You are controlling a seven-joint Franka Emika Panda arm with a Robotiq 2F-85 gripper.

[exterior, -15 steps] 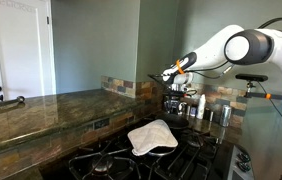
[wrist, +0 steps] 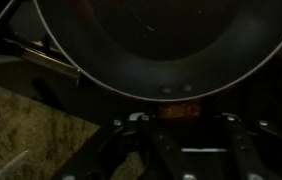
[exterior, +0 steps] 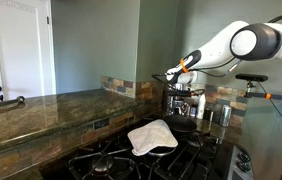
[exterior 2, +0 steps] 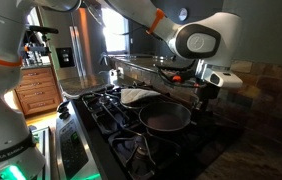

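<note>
A dark round frying pan [exterior 2: 166,117] is over the black stove in exterior view 2, its inside facing up. In the wrist view the pan's rim and base [wrist: 166,45] fill the top, and a short brown piece of its handle [wrist: 179,108] runs toward my gripper. The fingers are shut on that handle, though the dim light hides the contact itself. From exterior view 1 the pan [exterior: 183,123] shows beyond a white cloth [exterior: 153,137]. Whether the pan touches the grates is unclear.
The crumpled cloth lies on the stove beside the pan. Burner grates [exterior: 101,165] surround both. Bottles [exterior: 201,104] and a metal canister [exterior: 226,116] stand behind, at the right. A stone counter [exterior: 51,115] stretches to the left, with a dark object at its far left end.
The arm's wrist has shifted very slightly in exterior view 1. The cloth stays where it was, and the pan has moved a little to the right with my gripper.
</note>
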